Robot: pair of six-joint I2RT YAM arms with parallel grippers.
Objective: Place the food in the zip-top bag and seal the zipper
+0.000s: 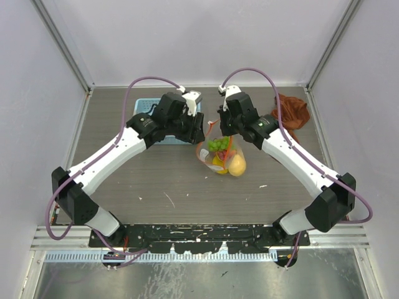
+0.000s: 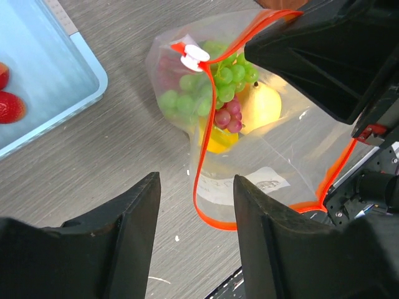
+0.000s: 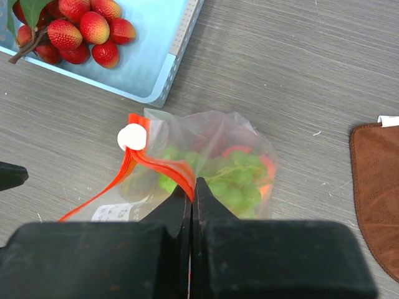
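A clear zip top bag [image 1: 216,163] with an orange zipper edge hangs from my right gripper [image 1: 223,132], which is shut on its rim. In the right wrist view the fingers [image 3: 209,208] pinch the orange strip, near the white slider [image 3: 133,136]. Inside the bag are green grapes [image 2: 229,78], reddish grapes [image 2: 229,116], a yellow item [image 2: 218,140] and a pale yellow pear-like fruit [image 2: 260,107]. My left gripper is open; the bag's orange edge loops forward between and beyond its fingers, not pinched. The bag's mouth gapes.
A light blue basket [image 1: 145,104] with red strawberry-like fruits [image 3: 80,31] stands behind the left arm. A brown cloth [image 1: 290,112] lies at the back right. The front table area is clear.
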